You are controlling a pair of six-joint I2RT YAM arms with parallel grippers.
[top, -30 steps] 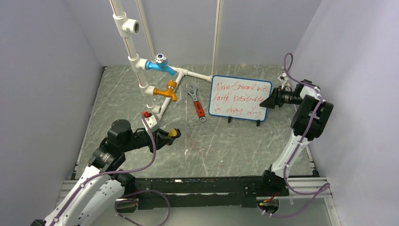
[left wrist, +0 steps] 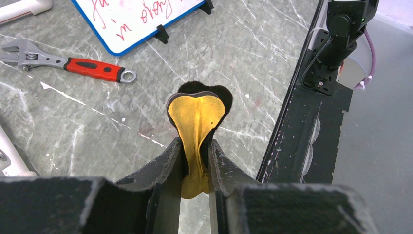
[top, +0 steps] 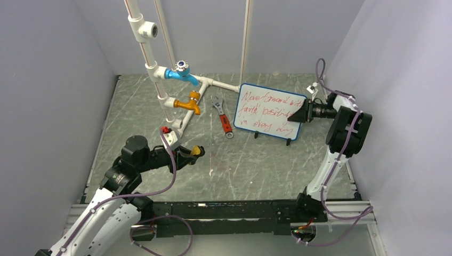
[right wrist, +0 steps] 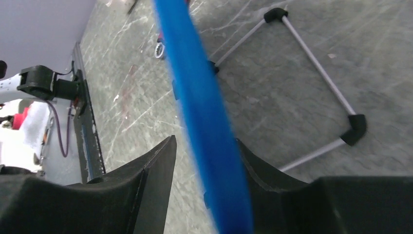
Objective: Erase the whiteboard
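Note:
The whiteboard (top: 266, 120), blue-framed and covered in red handwriting, stands on its rest at the right of the table. My left gripper (top: 187, 154) is shut on a yellow-and-black eraser (left wrist: 197, 114), held well to the left of the board. At the board's right edge is my right gripper (top: 293, 117), part open. In the right wrist view its two fingers (right wrist: 158, 180) lie either side of the blue board edge (right wrist: 204, 112), a gap still showing on one side. The gripper hides a little of the writing at that edge.
A red-handled wrench (top: 224, 122) lies left of the board. White pipes with a blue tap (top: 181, 76) and an orange tap (top: 190, 103) rise at the back left. The tabletop in front of the board is clear.
My right gripper has moved slightly further left over the board's right edge. The board has shifted a little left and turned slightly. The left arm and eraser are still.

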